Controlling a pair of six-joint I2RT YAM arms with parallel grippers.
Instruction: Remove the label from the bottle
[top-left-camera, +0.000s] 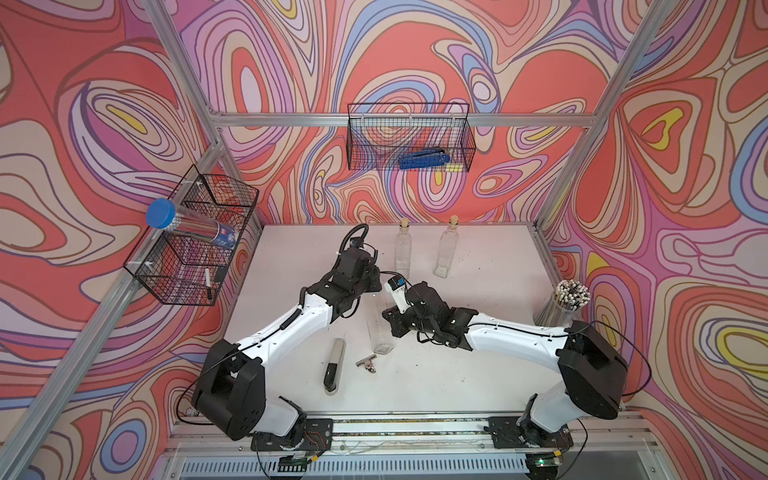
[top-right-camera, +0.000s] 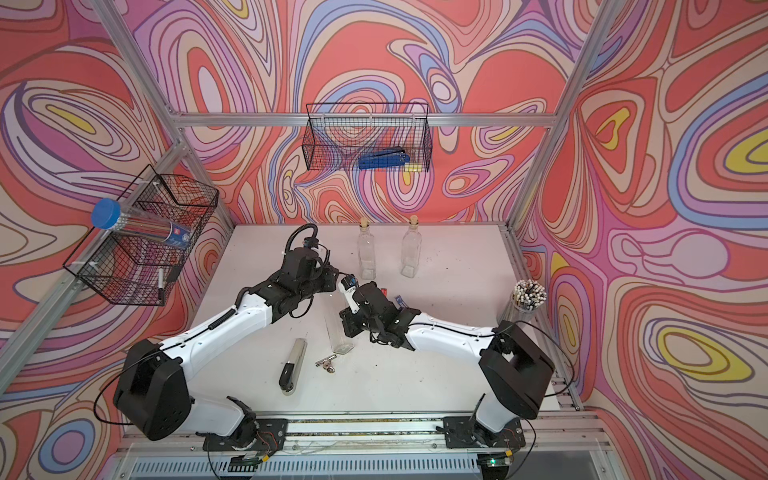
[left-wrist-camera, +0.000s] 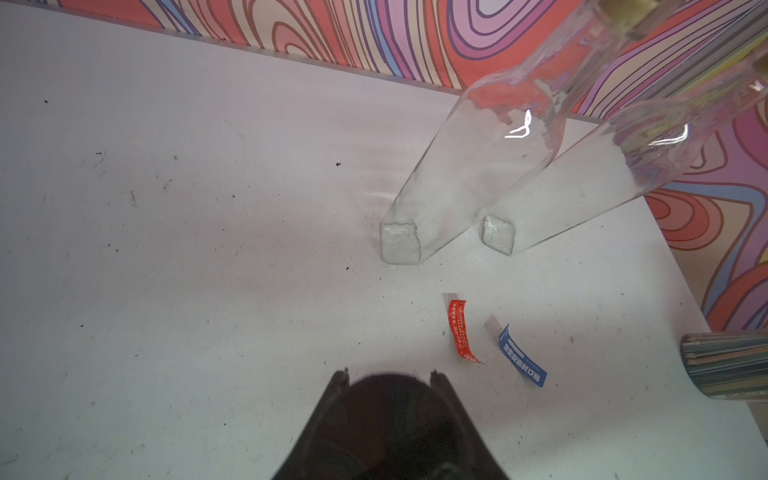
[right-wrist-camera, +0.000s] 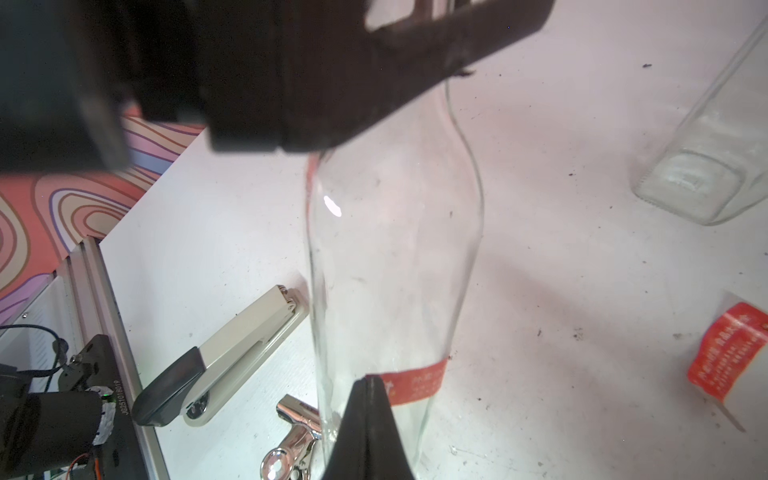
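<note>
A clear glass bottle (right-wrist-camera: 392, 256) stands upright or nearly so, its neck inside my left gripper, which is shut on it. The dark fingers (right-wrist-camera: 416, 56) of that gripper cross the bottle's top in the right wrist view. Low on the glass is a red label (right-wrist-camera: 414, 384), its right end reaching the bottle's right edge. My right gripper is shut, its tips in front of the bottle at the label's left end. Those tips cover part of the label, and nothing shows between them.
Two corked bottles (top-left-camera: 403, 252) stand at the back. A red strip (left-wrist-camera: 459, 329) and a blue strip (left-wrist-camera: 521, 357) lie loose on the table. A stapler (right-wrist-camera: 228, 352) and a metal clip (right-wrist-camera: 294, 440) are close by the bottle. A holder of sticks (top-left-camera: 570, 297) stands far right.
</note>
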